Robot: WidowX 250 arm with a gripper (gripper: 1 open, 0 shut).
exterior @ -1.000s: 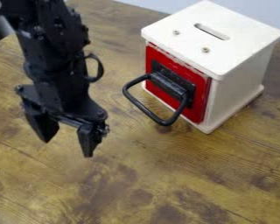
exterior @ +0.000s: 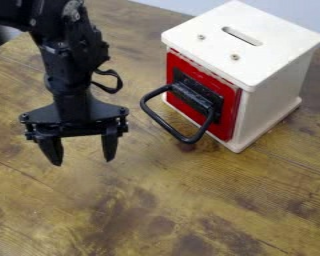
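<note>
My black gripper [exterior: 80,148] points down at the left of the view, low over the wooden table, its two fingers spread apart with nothing between them. To its right stands a white wooden box [exterior: 267,92] with a red front panel [exterior: 222,122] and a black U-shaped handle [exterior: 190,138] that juts out toward the gripper. The gripper is clear of the handle.
The bare wooden table [exterior: 163,205] is free across the foreground and behind the arm. A pale edge shows at the far upper left. The box fills the upper right.
The arm has moved back, away from the camera, and slightly right, and the gripper has turned a little. The box and its handle look unchanged.
</note>
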